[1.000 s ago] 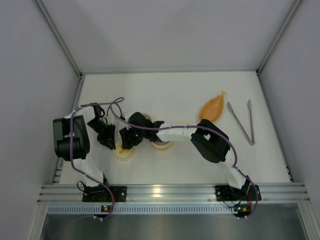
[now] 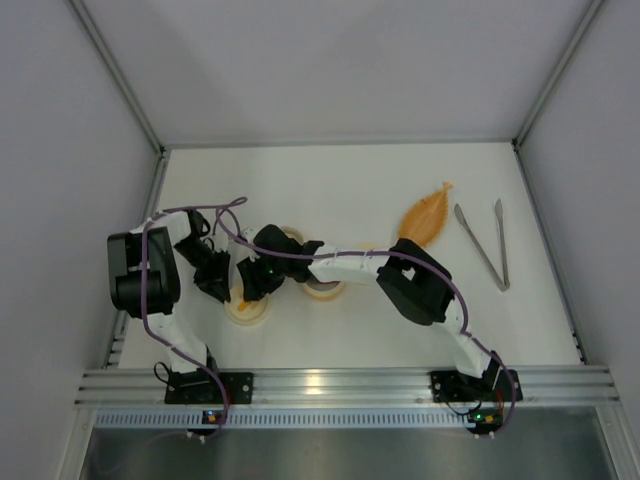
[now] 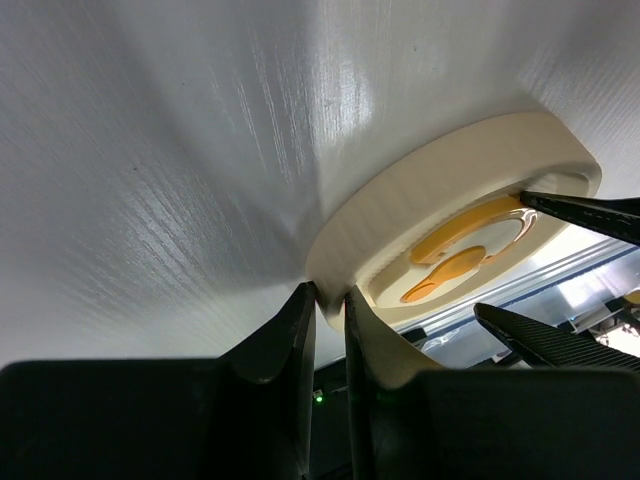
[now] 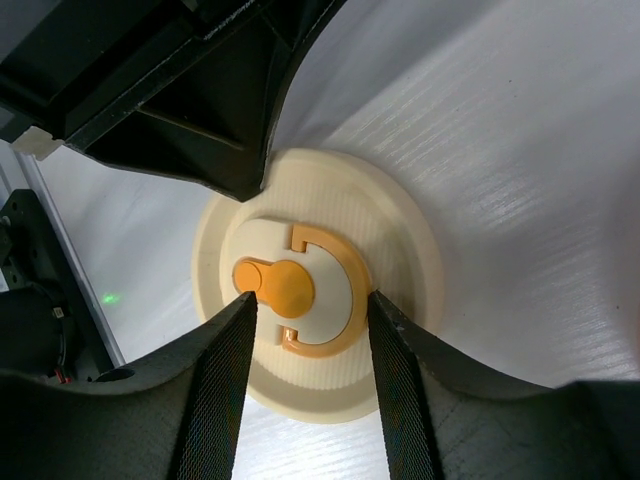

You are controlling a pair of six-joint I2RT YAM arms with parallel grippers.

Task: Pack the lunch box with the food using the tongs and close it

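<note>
A round cream lunch box lies on the table at the left, in front of both grippers. Its recessed middle carries an orange tab and a curved orange handle. My left gripper is shut on the box's rim, and one of its black fingers shows against that rim in the right wrist view. Above the recessed middle, my right gripper is part open, the tab and handle lying between its fingers in view. One right fingertip is close by the handle's outer edge; contact is unclear.
Other round containers sit partly hidden under the right arm. An orange leaf-shaped item and metal tongs lie at the right. The table's front middle is clear.
The right arm has shifted very slightly to the left. My left arm and the lunch box look unmoved.
</note>
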